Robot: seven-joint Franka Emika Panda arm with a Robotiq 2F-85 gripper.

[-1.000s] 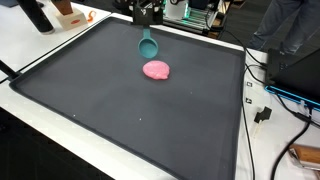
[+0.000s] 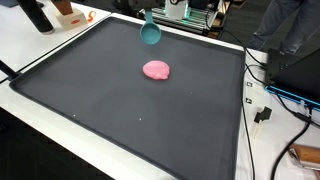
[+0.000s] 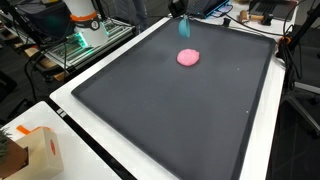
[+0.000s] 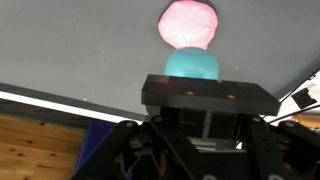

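A pink rounded object (image 2: 156, 70) lies on the dark grey mat, towards its far side. Just beyond it, a teal object with a round end (image 2: 150, 34) and a narrower upper part is held at the mat's far edge. From the side, the teal object (image 3: 185, 27) looks upright and stands apart from the pink one (image 3: 188, 57). In the wrist view, my gripper is shut on the teal object (image 4: 192, 64), whose rounded end shows past the dark fingers. The part between the fingers is hidden.
The mat (image 2: 130, 115) is bare apart from the pink object, with wide free room on the near side. A white table border (image 3: 85, 125) surrounds it. Cables (image 2: 250, 130) run along the right side in the first exterior view.
The teal object has moved away from the pink one, towards the top of the first exterior view, along with my gripper. The pink object has stayed in place.
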